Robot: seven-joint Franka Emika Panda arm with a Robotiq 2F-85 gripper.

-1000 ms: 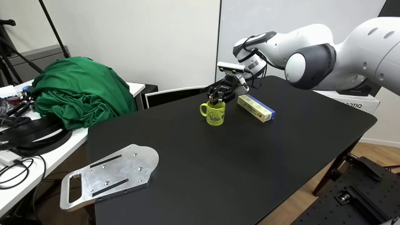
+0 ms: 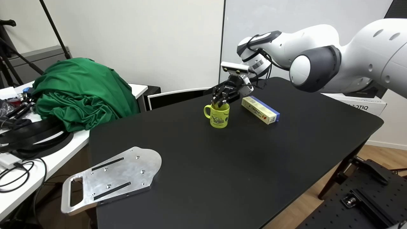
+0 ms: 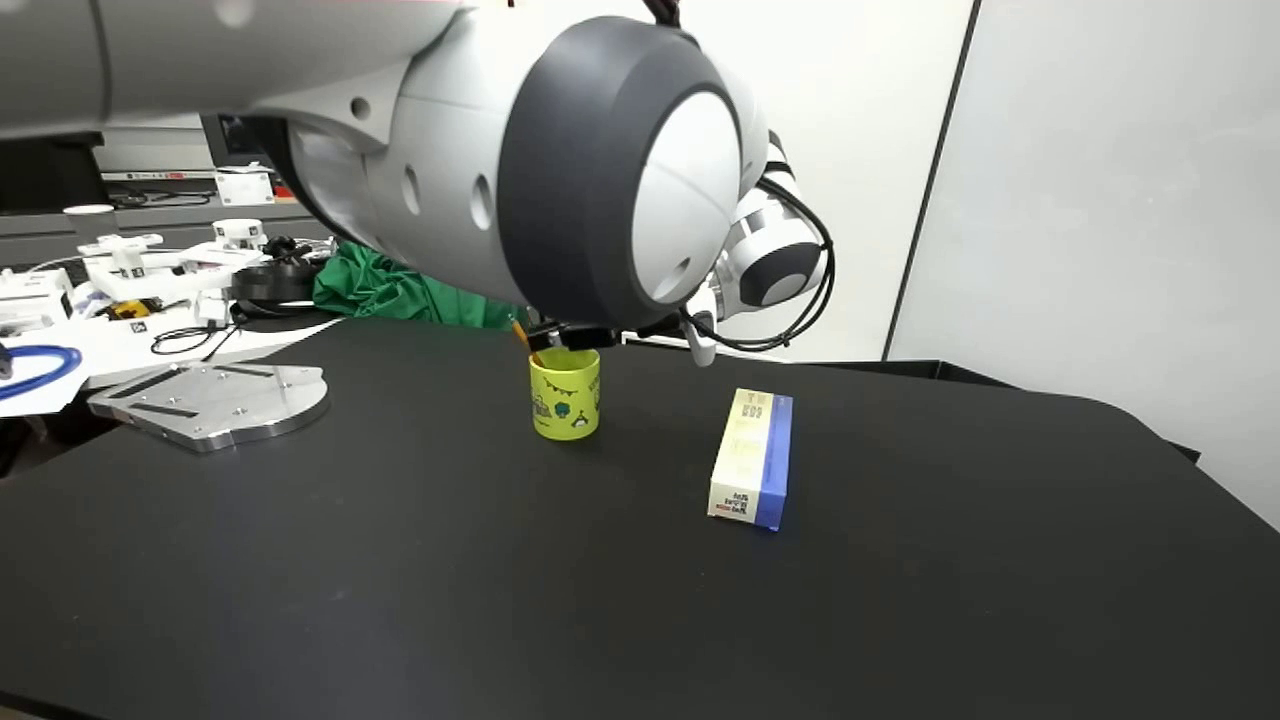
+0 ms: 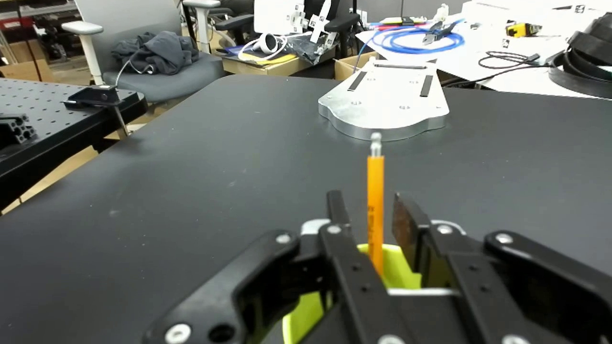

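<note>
A yellow-green mug (image 2: 219, 117) with printed figures stands upright on the black table, its handle to the left in exterior view 1. An orange pencil-like stick (image 4: 375, 200) with a metallic tip rises from the mug; its lower end is hidden inside. My gripper is at the mug's mouth, part open, with the stick between its fingers. A gap shows on each side of the stick in the wrist view. The mug (image 3: 564, 396) is partly covered by the arm at its top in exterior view 2.
A cream and blue box (image 2: 261, 110) lies to the right of the mug. The metal plate (image 2: 116, 173) lies at the table's left edge in exterior view 1. Bare tabletop (image 2: 244, 171) stretches across the front. Green cloth (image 2: 80, 95) sits on the white side table.
The gripper and arm are almost where they were, with only a slight shift at the fingers. The mug, box and plate stay in place.
</note>
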